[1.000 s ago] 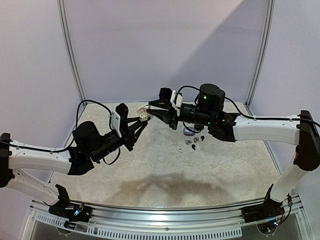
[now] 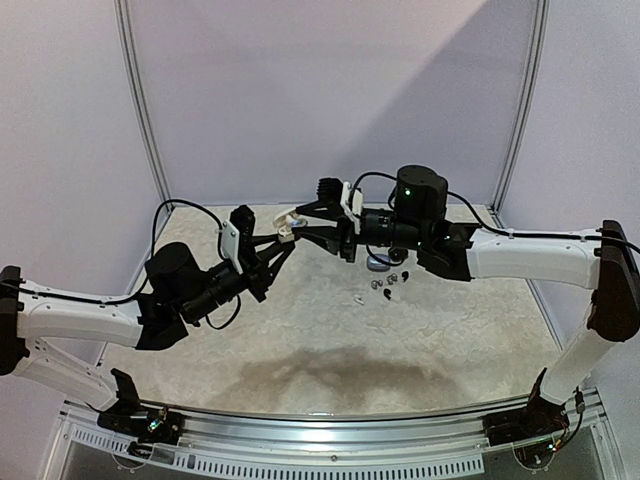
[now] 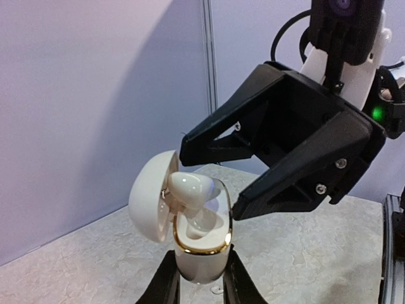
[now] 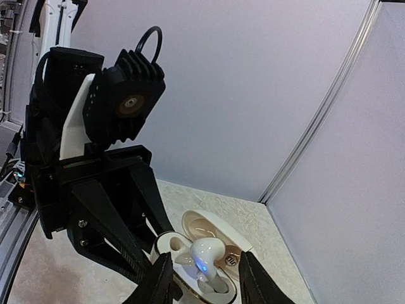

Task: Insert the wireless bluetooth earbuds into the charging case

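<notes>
The white charging case [image 3: 202, 265], gold-rimmed with its lid [image 3: 149, 195] swung open, is held up off the table; my left gripper [image 2: 283, 240] is shut on its body. A white earbud [image 3: 192, 188] sits at the case's opening, its stem toward a slot and its head above the rim. In the right wrist view a blue light shows by that earbud [image 4: 209, 252], and the slot beside it looks empty. My right gripper is open, its fingers either side of the earbud and apart from it. Another small white piece, likely an earbud [image 2: 359, 299], lies on the table.
On the table below the right arm are a blue-grey case [image 2: 378, 263] and a dark round item [image 2: 397, 255]. Several small earbuds or tips [image 2: 388, 283] lie in front of them. The table's front half is clear.
The right gripper's fingers have spread apart around the earbud at the case. My left arm and the charging case have stayed in place.
</notes>
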